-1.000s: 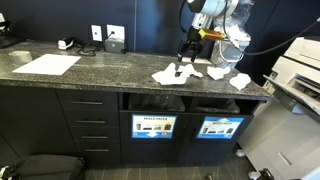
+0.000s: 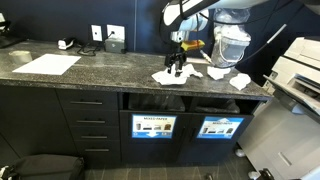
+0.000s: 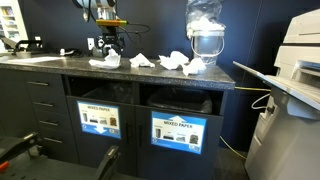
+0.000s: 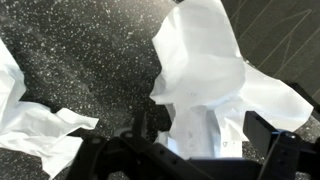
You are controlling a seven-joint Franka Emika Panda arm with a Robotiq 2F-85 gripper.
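Below my open gripper lies a crumpled white paper [image 4: 205, 65] on the dark speckled counter, between the two fingers in the wrist view. In exterior view 1 the gripper [image 2: 177, 68] hangs just over the crumpled paper [image 2: 170, 77] near the counter's front edge; whether they touch cannot be told. At the left of the wrist view a second crumpled paper [image 4: 35, 125] lies apart. More crumpled papers [image 3: 174, 60] rest along the counter to the right in exterior view 2.
Two openings in the cabinet front carry blue mixed paper signs [image 2: 153, 126]. A clear bucket [image 3: 207, 42] holding a filled bag stands at the back right. A flat white sheet [image 2: 48, 64] lies at the left. The counter [image 2: 110, 75] between is mostly bare.
My gripper has moved left and down from over the back of the counter to over the crumpled paper near the front edge. The papers appear unmoved.
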